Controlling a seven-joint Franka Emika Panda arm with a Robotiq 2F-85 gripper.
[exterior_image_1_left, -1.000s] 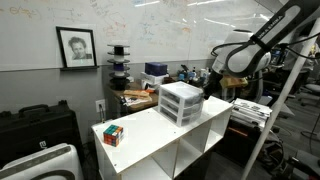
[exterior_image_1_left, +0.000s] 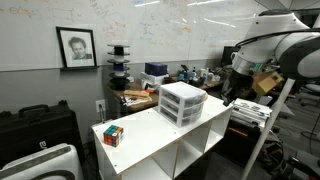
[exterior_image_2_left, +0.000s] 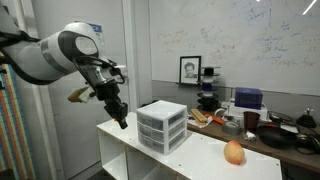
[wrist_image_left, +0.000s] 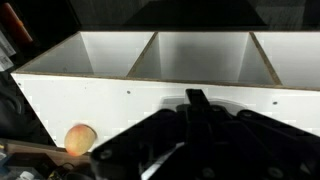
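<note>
On the white shelf unit (exterior_image_1_left: 147, 142) stands a clear-fronted drawer box (exterior_image_1_left: 181, 104), also seen as a drawer box (exterior_image_2_left: 162, 127) in the second exterior view. My gripper (exterior_image_2_left: 122, 121) hangs beside it, over the far left part of the shelf. In the wrist view the gripper points at the shelf top with its dark fingers together, nothing visible between them. A pale rounded shape (wrist_image_left: 232, 104) lies partly hidden behind the fingers. A peach-coloured round object (exterior_image_2_left: 234, 153) rests on the shelf right of the drawers; the wrist view has a peach-coloured object (wrist_image_left: 80, 139) at lower left.
A small multicoloured box (exterior_image_1_left: 113, 135) is on the shelf's near end. Open cubbies (wrist_image_left: 203, 54) run along the shelf front. Behind, a desk holds a dark rack (exterior_image_1_left: 119, 67) and a blue box (exterior_image_1_left: 156, 69). Bare shelf top lies around the drawers.
The arm has swung right and nearer to the camera in the first exterior view, carrying the gripper away from the drawer box. Drawers and multicoloured box stay put.
</note>
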